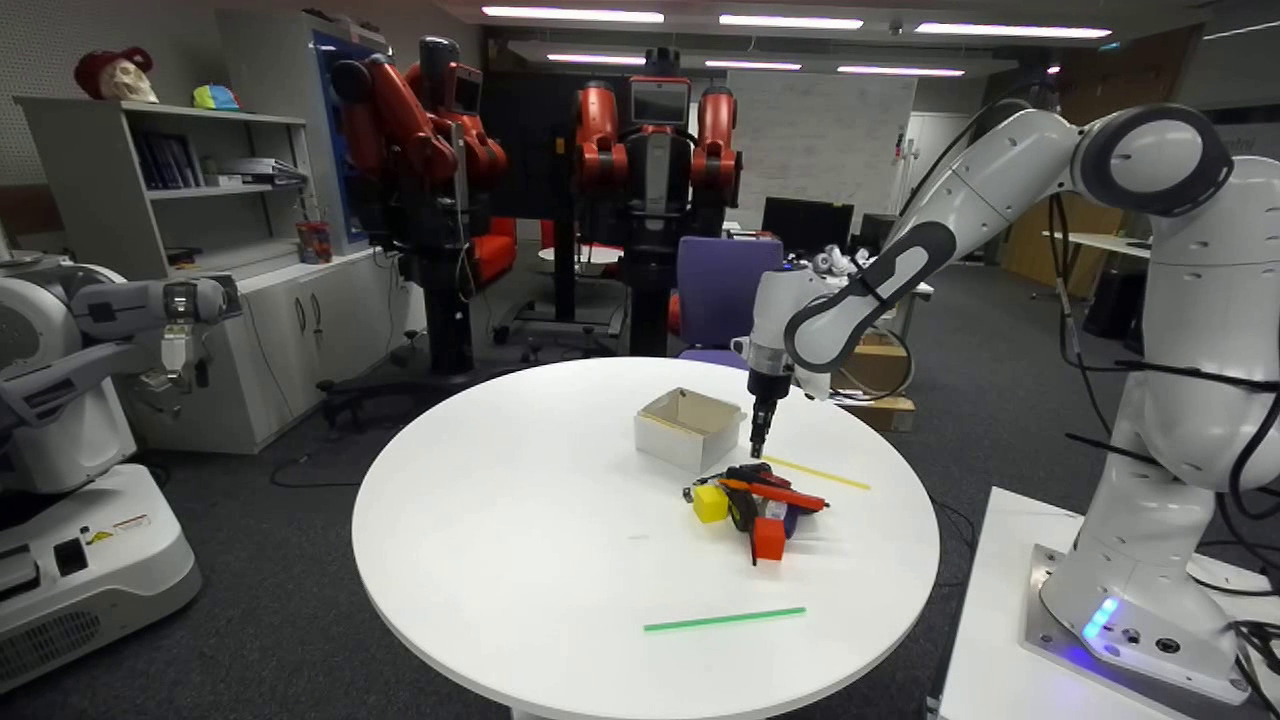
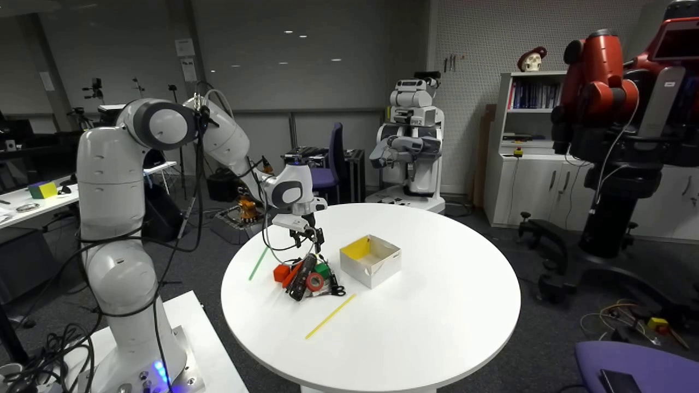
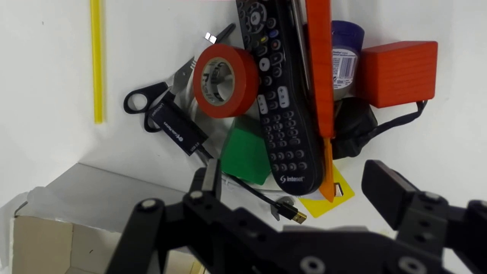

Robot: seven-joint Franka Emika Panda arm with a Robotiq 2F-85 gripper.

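Observation:
My gripper is open above the far part of a pile of objects, nothing between its fingers. In the wrist view the pile holds a black remote [image 3: 290, 123], an orange-handled tool [image 3: 320, 68] lying along it, a red tape roll [image 3: 246, 82], a green block [image 3: 246, 150], a red block [image 3: 401, 73], black scissors [image 3: 157, 91] and a USB adapter [image 3: 178, 125] with its cable. A purple-capped bottle [image 3: 347, 34] lies partly hidden under the tool. In the second exterior view the gripper [image 2: 308, 242] hangs just over the pile.
An open white box [image 2: 386, 272] stands beside the pile. A yellow stick [image 2: 331, 315] and a green stick [image 1: 725, 619] lie apart on the round table [image 1: 516, 516]. Much of the tabletop is bare.

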